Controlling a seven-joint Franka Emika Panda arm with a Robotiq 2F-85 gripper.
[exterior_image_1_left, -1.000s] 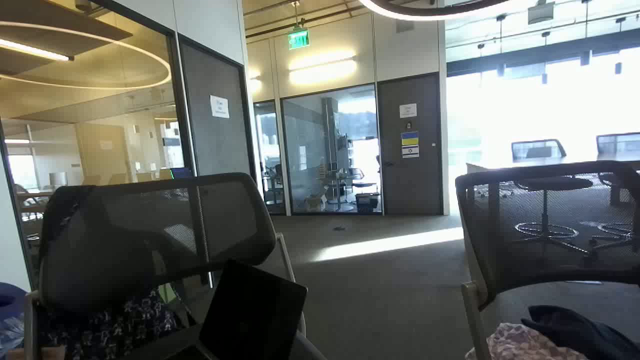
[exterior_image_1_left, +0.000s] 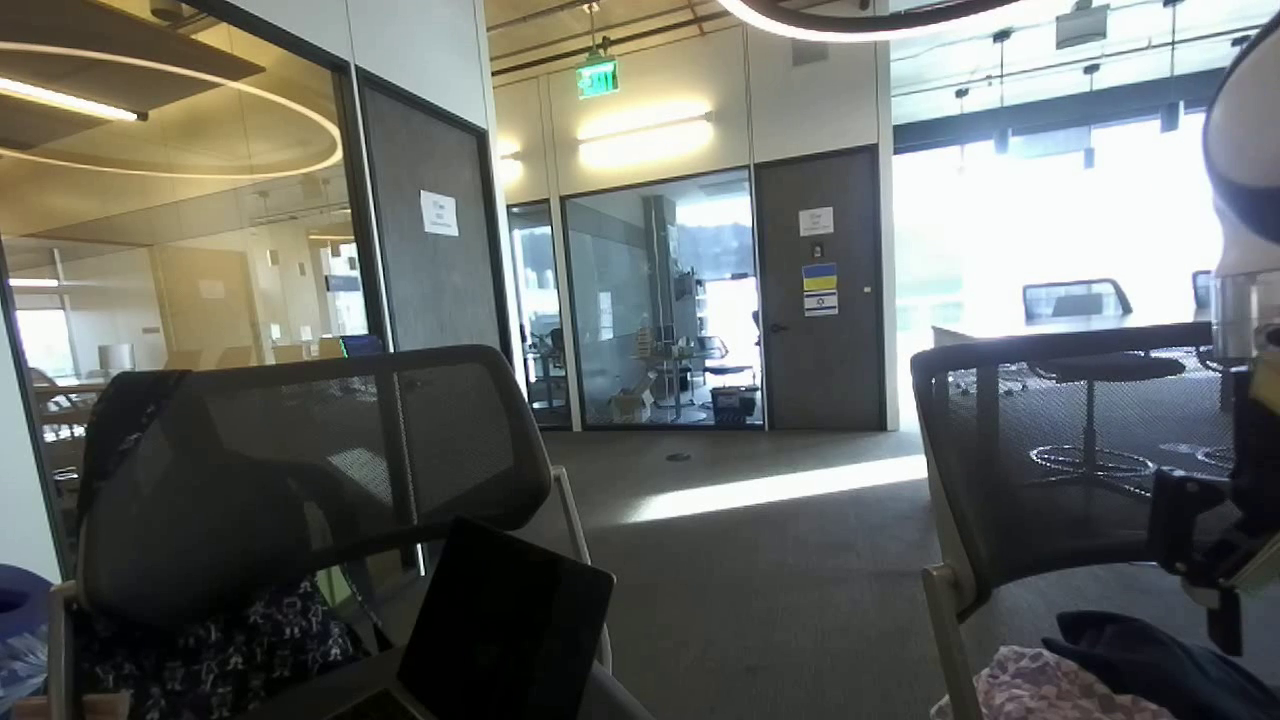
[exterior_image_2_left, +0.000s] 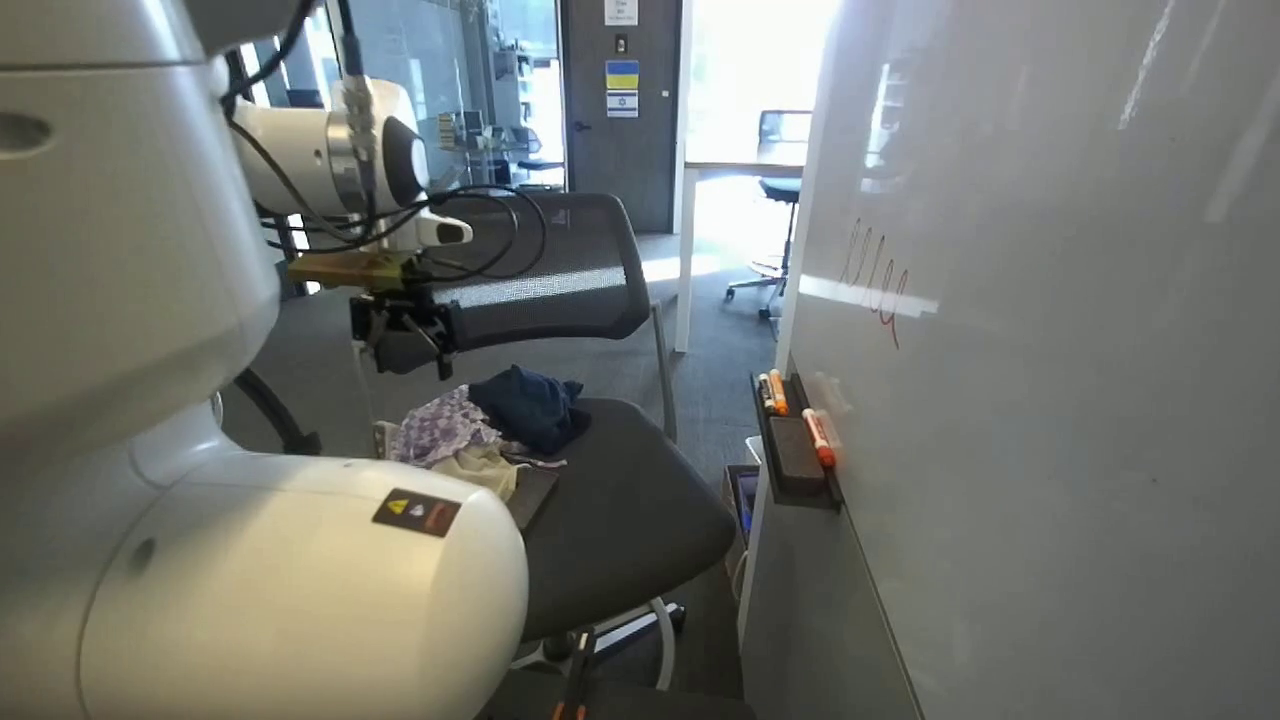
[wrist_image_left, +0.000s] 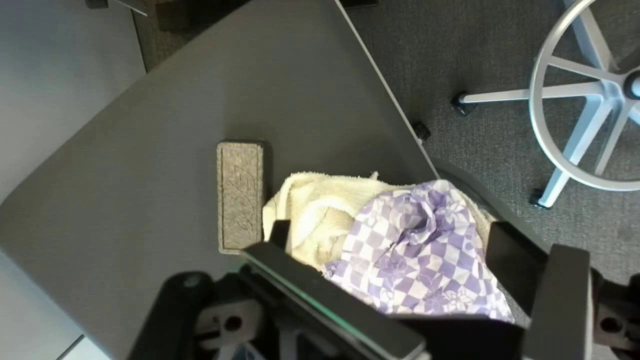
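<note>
Over the dark chair seat (wrist_image_left: 156, 132), my gripper stands open, its fingers far apart in the wrist view. A purple-and-white checkered cloth (wrist_image_left: 420, 258) lies crumpled below the gap between them. Beside it is a cream towel (wrist_image_left: 324, 204), partly covered by the checkered cloth. A brown-grey rectangular block (wrist_image_left: 240, 198) lies left of the towel. In exterior view 2, the gripper (exterior_image_2_left: 408, 354) hangs above the pile, clear of the checkered cloth (exterior_image_2_left: 441, 426). A dark blue cloth (exterior_image_2_left: 528, 406) rests against that pile. The near finger hides part of the seat and cloths in the wrist view.
The mesh chair back (exterior_image_2_left: 540, 276) rises close behind the gripper. To the right stands a whiteboard (exterior_image_2_left: 1020, 360), with markers and an eraser (exterior_image_2_left: 798, 450) on its tray. Bare seat surface lies left of and beyond the block in the wrist view.
In exterior view 1, the arm and gripper have come into view at the right edge, above the cloths. The cloths look unmoved.
</note>
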